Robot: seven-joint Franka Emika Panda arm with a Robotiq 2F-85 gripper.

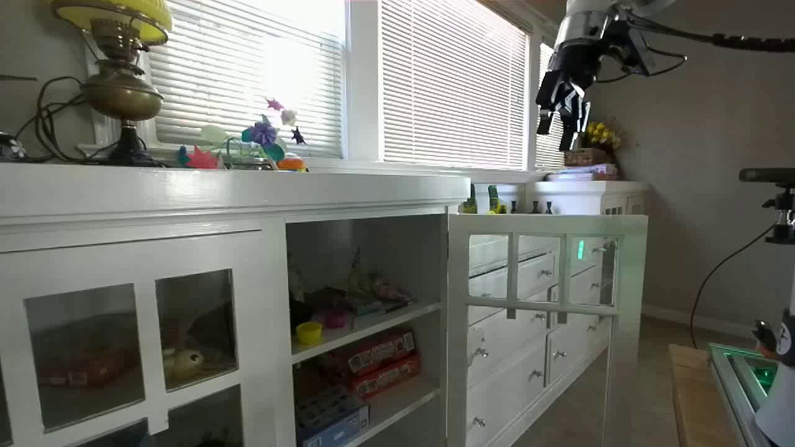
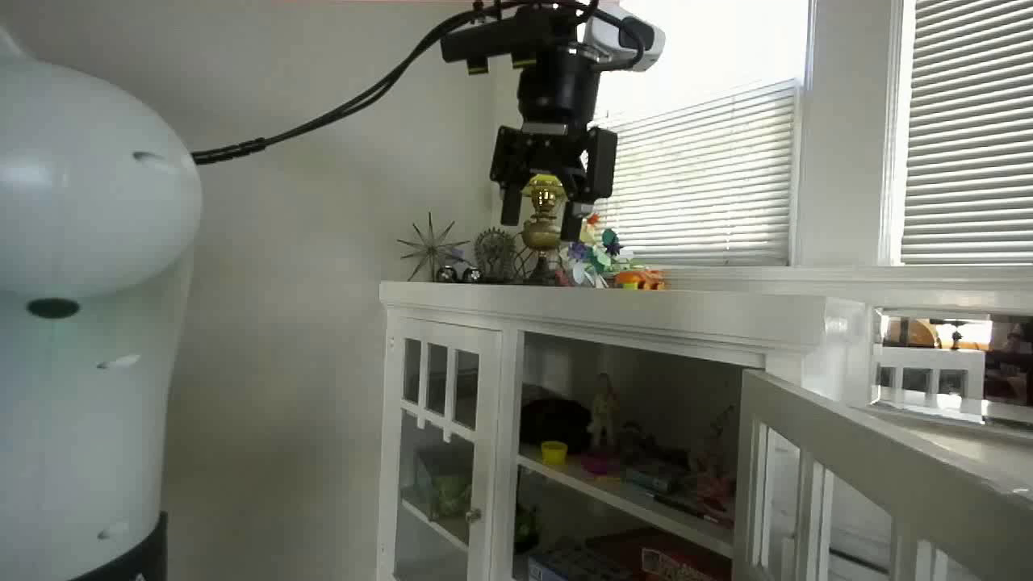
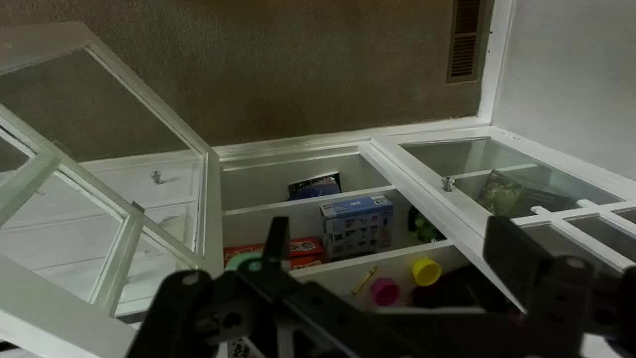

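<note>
My gripper (image 2: pixel 542 224) hangs in the air above the white cabinet's top, open and empty, its fingers pointing down. In the wrist view its two dark fingers stand wide apart over the cabinet front. The cabinet's right glass door (image 1: pixel 549 305) is swung open, while the left glass door (image 2: pixel 450 387) is closed. On the upper shelf sit a yellow cup (image 3: pixel 427 271) and a pink cup (image 3: pixel 385 292). Lower down are a blue box (image 3: pixel 357 223) and red boxes (image 1: pixel 380 365). Part of the shelves is hidden behind my fingers in the wrist view.
A brass lamp (image 1: pixel 123 97) with a yellow shade and colourful paper flowers (image 1: pixel 262 138) stand on the cabinet top. The open door juts out into the room. Bare floor (image 3: pixel 286 65) lies in front of the cabinet.
</note>
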